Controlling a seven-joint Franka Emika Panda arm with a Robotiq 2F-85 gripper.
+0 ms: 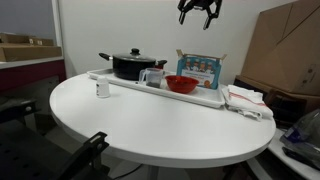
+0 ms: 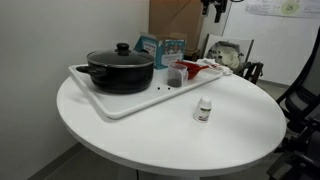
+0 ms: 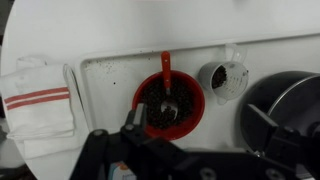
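Observation:
High above the tray, my gripper (image 1: 195,17) stands open with nothing between its fingers. Below it is a red bowl (image 1: 182,84); in the wrist view, that bowl (image 3: 137,103) is filled with dark beans or grounds, and a red-handled spoon (image 3: 166,66) rests in it. Beside the bowl, a clear measuring cup (image 3: 221,77) holds some of the same dark pieces. A black pot (image 2: 120,76) with its lid on occupies the other end of the white tray (image 2: 135,103).
A small white bottle (image 2: 203,110) stands on the round white table (image 1: 150,125). Behind the bowl is a blue picture box (image 1: 200,70), and a striped towel (image 1: 246,101) lies at the tray's end. The table's front half is clear.

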